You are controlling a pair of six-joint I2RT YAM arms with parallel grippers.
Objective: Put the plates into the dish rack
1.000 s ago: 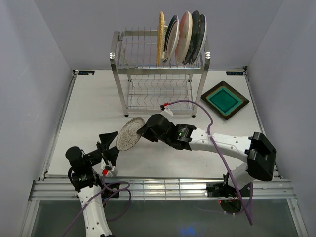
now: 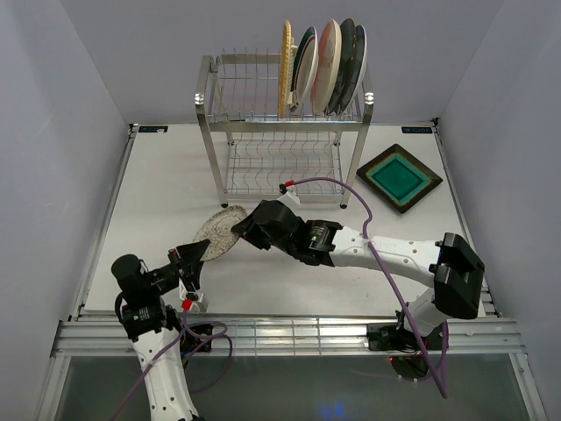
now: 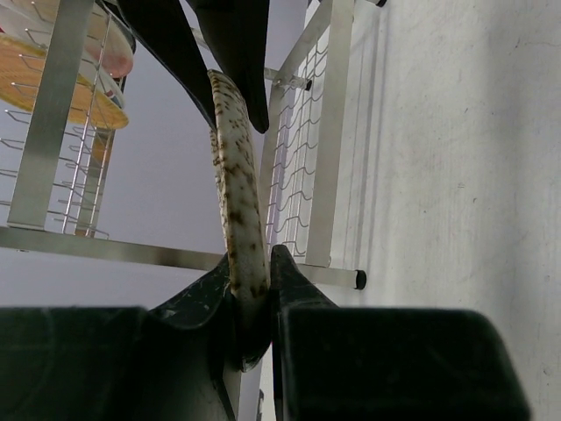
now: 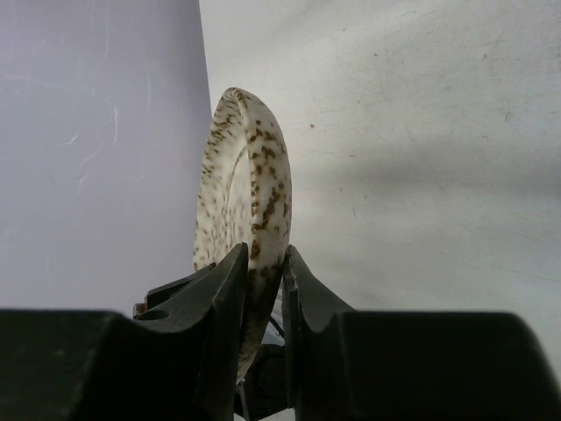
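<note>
A speckled white plate (image 2: 217,230) is held on edge above the table between both grippers. My left gripper (image 2: 197,254) is shut on its lower left edge; in the left wrist view the plate (image 3: 237,184) runs up from those fingers. My right gripper (image 2: 245,228) is at the upper right edge. In the left wrist view its two dark fingers flank the plate's far end; whether they grip is unclear. The dish rack (image 2: 246,125) holds several upright plates (image 2: 328,66) on its top tier; its lower tier is empty.
A dark square dish with a green centre (image 2: 399,178) lies on the table right of the rack. The table (image 2: 158,193) is clear on the left. Grey walls stand on both sides.
My left gripper has moved onto the plate's edge and shut. The plate and both arms have shifted slightly left.
</note>
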